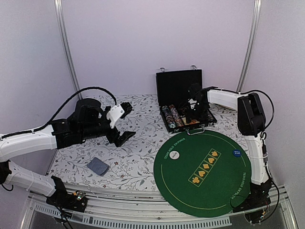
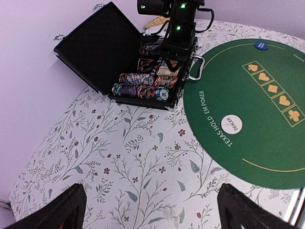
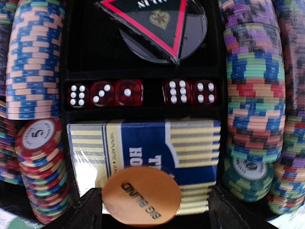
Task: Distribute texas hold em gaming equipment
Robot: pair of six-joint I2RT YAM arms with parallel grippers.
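Note:
The open black case (image 1: pixel 179 90) stands at the back of the table. Over it hangs my right gripper, fingers open, one finger either side of the orange BIG BLIND disc (image 3: pixel 141 196). That disc rests on the boxed cards (image 3: pixel 190 143), and neither finger is clearly touching it. Red dice (image 3: pixel 127 92), a triangular ALL IN piece (image 3: pixel 159 21) and rows of chips (image 3: pixel 35 57) fill the other compartments. On the green mat lie a white DEALER disc (image 1: pixel 174 155) and a blue disc (image 1: pixel 237 153). My left gripper (image 1: pixel 126 125) is open and empty above the table's left half.
The round green mat (image 1: pixel 186 183) covers the front right, reaching the table's front edge. A grey-blue cloth (image 1: pixel 98 166) lies at the front left. Patterned tabletop (image 2: pixel 128 162) is bare between the case and the left arm. The case's metal handle (image 1: pixel 196 131) juts toward the mat.

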